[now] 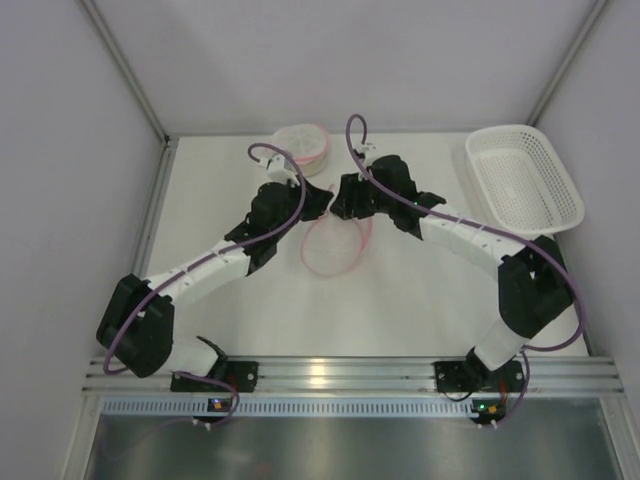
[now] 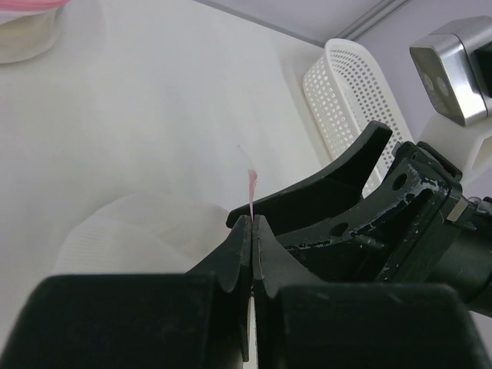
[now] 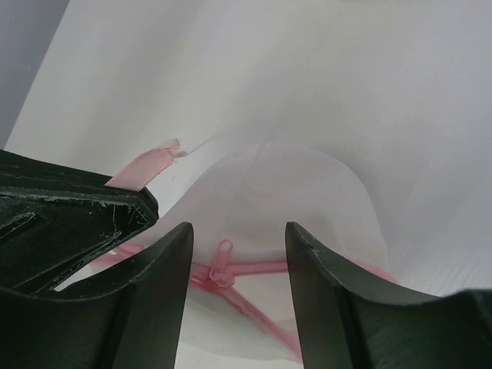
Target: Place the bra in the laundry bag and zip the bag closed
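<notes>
The laundry bag, translucent white mesh with pink trim, lies below both grippers in the top view. My left gripper is shut on a pink strip at the bag's edge; the strip's end sticks out past its fingertips in the right wrist view. My right gripper is open, its fingers on either side of the pink zipper pull in that view, without closing on it. Pink zipper bands part to the right of the pull. I cannot make out the bra.
A round white item with pink trim stands at the back, left of centre. At the right lies a white perforated basket. The front of the white table is clear. Both grippers are very close together.
</notes>
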